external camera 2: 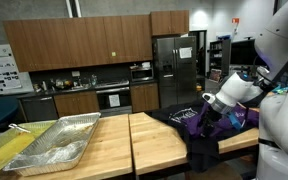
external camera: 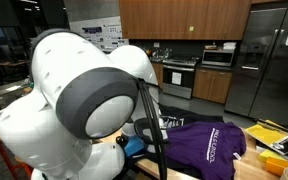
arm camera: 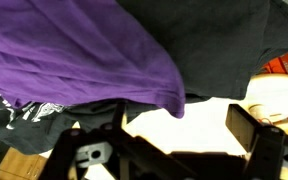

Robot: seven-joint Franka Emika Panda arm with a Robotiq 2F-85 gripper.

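Observation:
A purple garment (external camera: 206, 148) lies spread over the table, with black cloth (external camera: 174, 113) along its far side. In the wrist view, the tapering end of the purple cloth (arm camera: 156, 78) reaches toward the gap of my gripper. The fingers stand wide apart, and nothing is held between them. Black cloth (arm camera: 219, 45) lies beside and under the purple piece, with bare pale table around its edge. In exterior view 2, the dark cloth (external camera 2: 201, 152) hangs over the table's near edge. My own arm covers much of the cloth in exterior view 1.
Yellow packets (external camera: 271, 134) and a yellow item (external camera: 274, 160) lie to the right of the garment. In exterior view 2, a foil tray (external camera 2: 59, 140) sits at the left, and the table (external camera 2: 114, 145) between is bare.

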